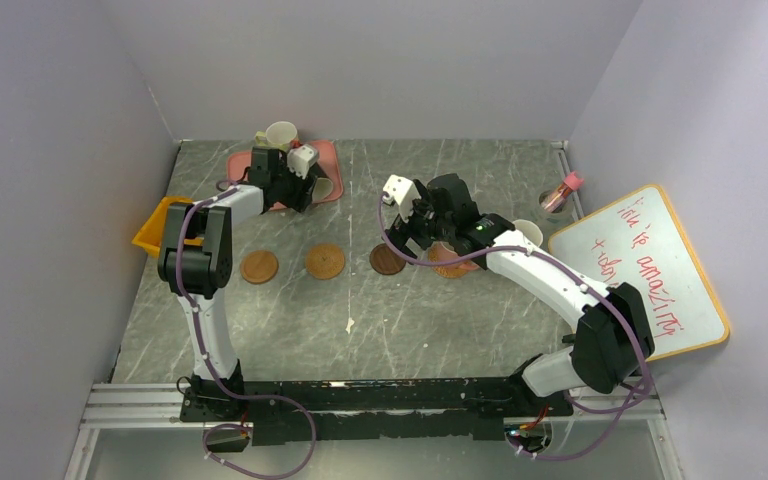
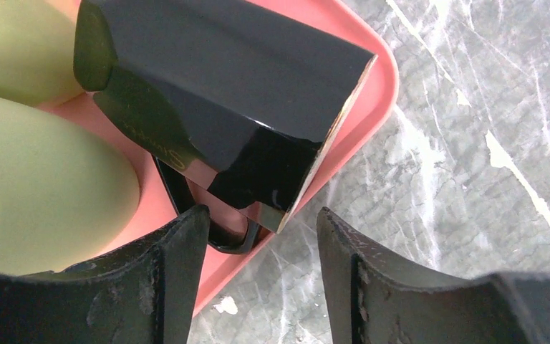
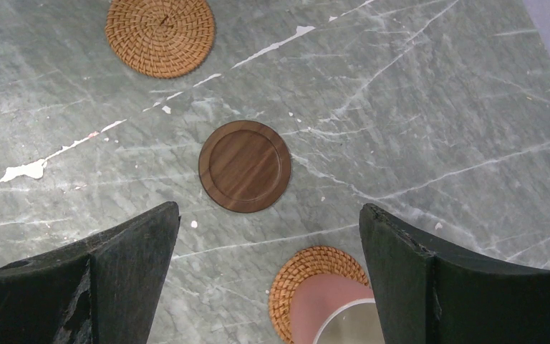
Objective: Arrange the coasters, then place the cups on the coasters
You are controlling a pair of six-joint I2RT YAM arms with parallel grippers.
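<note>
A black faceted cup lies on its side in the pink tray, its pale mouth toward the tray's right end from above. In the left wrist view my left gripper stands part open at the tray's edge. The cup's looped handle is close to the left fingertip, and a rim corner reaches into the gap. Whether a finger touches it, I cannot tell. My right gripper is open and empty, above a dark wooden coaster. Other coasters are a woven one and a wooden one.
Pale cups crowd the tray left of the black cup. A pink cup rests on another woven coaster by my right gripper. A yellow bin stands at far left; the front middle of the table is clear.
</note>
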